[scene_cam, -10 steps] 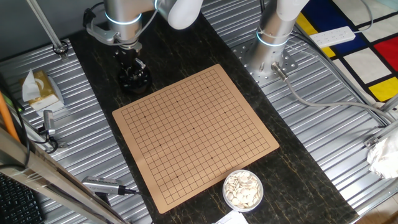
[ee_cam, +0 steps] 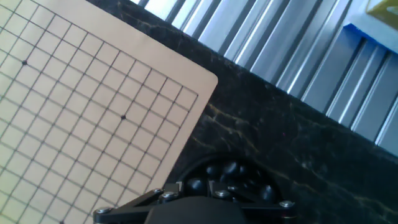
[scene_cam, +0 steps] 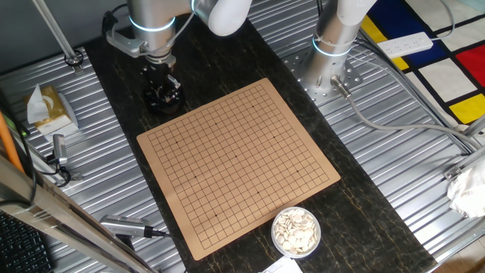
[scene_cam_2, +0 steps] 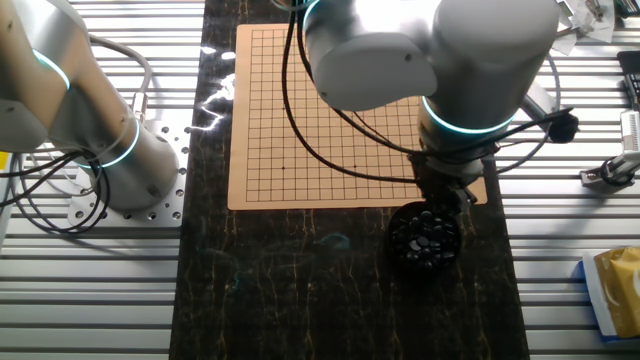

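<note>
My gripper reaches down over a round black bowl (ee_cam: 264, 171) of glossy black stones (ee_cam: 231, 168). In the wrist view its two fingertips (ee_cam: 212, 186) stand apart, and a dark stone shows in the gap, apparently clear of both tips. How deep the tips reach is hard to tell. The bowl (scene_cam_2: 398, 262) sits just off one corner of the tan grid board (scene_cam_2: 300, 190) in exterior view 2. No stones are visible on the board (scene_cam: 236, 157) in exterior view 1. The gripper (scene_cam: 161, 89) is dark against the dark bowl there.
A clear tub of white stones (scene_cam: 296, 232) stands at the board's opposite side, near a white paper (scene_cam: 282, 266). My arm's base column (scene_cam: 331, 53) rises beside the black table mat (scene_cam: 364, 205). A tissue box (scene_cam: 53, 114) lies off to the left.
The arm is slightly lower over the bowl than it was about one second ago. Board and bowls have not moved.
</note>
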